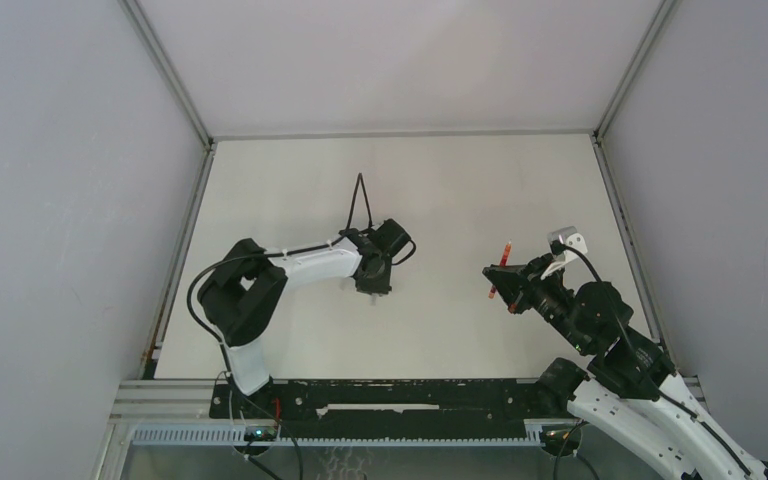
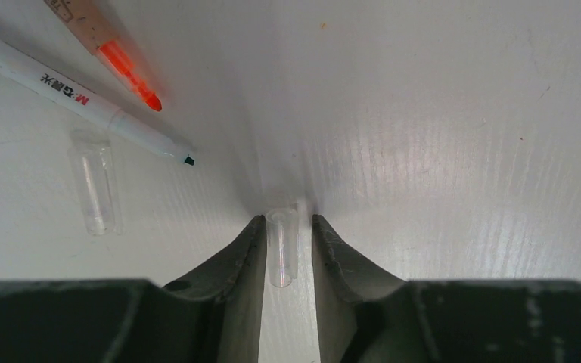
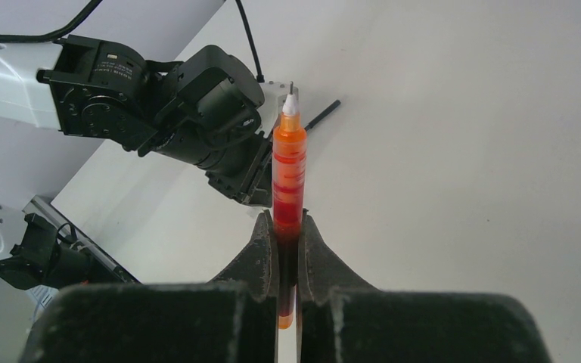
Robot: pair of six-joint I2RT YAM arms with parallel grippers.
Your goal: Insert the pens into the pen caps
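A clear cap (image 2: 282,249) lies on the table between the fingertips of my left gripper, whose fingers are part open, close around it. A second clear cap (image 2: 95,185) lies to the left, below a white marker (image 2: 60,89) with a dark tip and an orange marker (image 2: 117,60). My right gripper is shut on an orange pen (image 3: 289,166), held upright in its view with the white-and-metal tip pointing away. In the top view that pen (image 1: 506,252) is at the right of the table.
The left arm (image 1: 320,262) covers part of the middle-left table. The table's back and centre right (image 1: 480,180) are bare. Walls enclose the sides and back.
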